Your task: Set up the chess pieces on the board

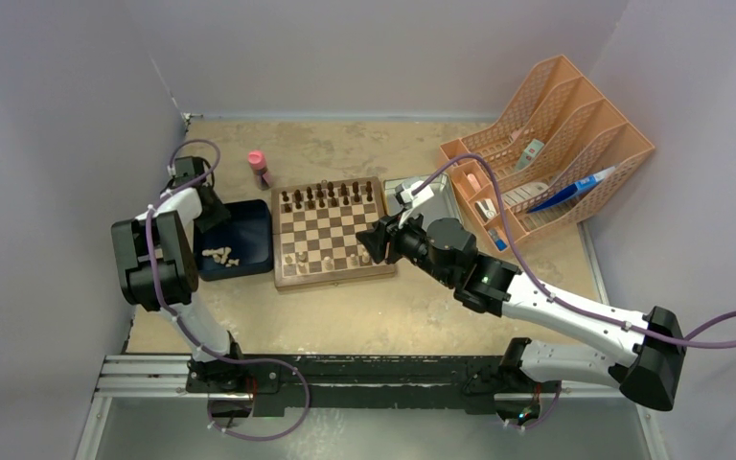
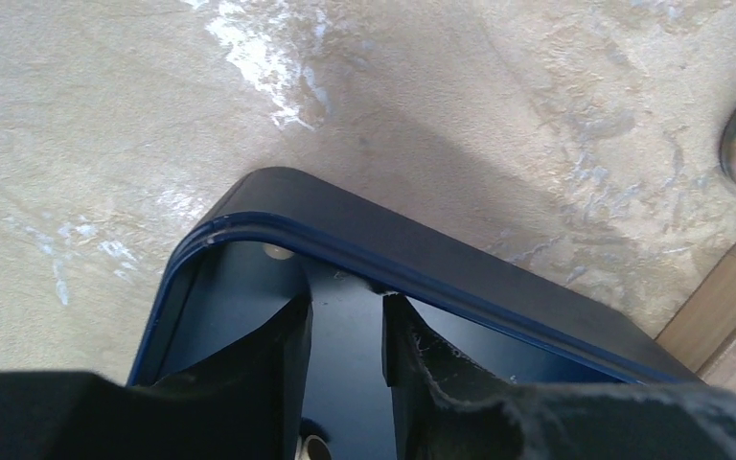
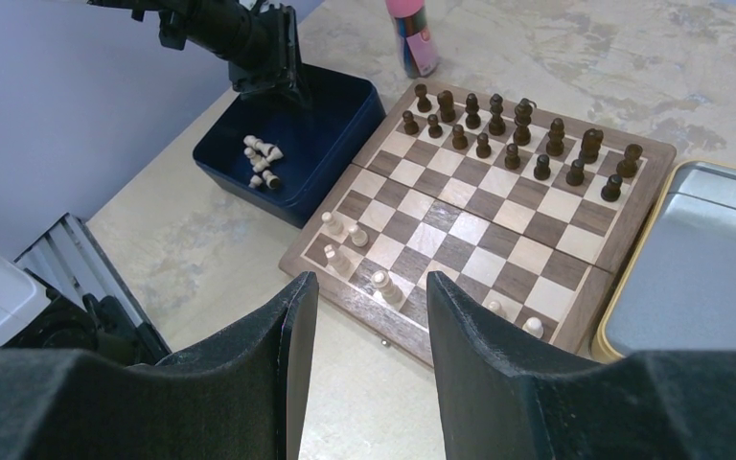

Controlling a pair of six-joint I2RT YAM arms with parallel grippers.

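The chess board [image 3: 450, 222] carries dark pieces standing in two rows along its far side. On the near side stand several light pieces, one of them a light piece [image 3: 386, 286] seen just past the gap of my right gripper. That gripper is above the board's near right part, open and empty. Inside the dark blue tray [image 2: 422, 252] left of the board, more light pieces [image 3: 263, 153] lie in a heap. My left gripper reaches into the tray's far end, its fingers apart and nothing between them. A small light piece [image 2: 278, 251] shows by the tray wall.
Behind the tray stands a pink-capped bottle [image 1: 260, 170]. A grey metal tray [image 3: 719, 259] adjoins the board's right side, and an orange organizer [image 1: 546, 144] occupies the back right. Bare table lies in front of the board.
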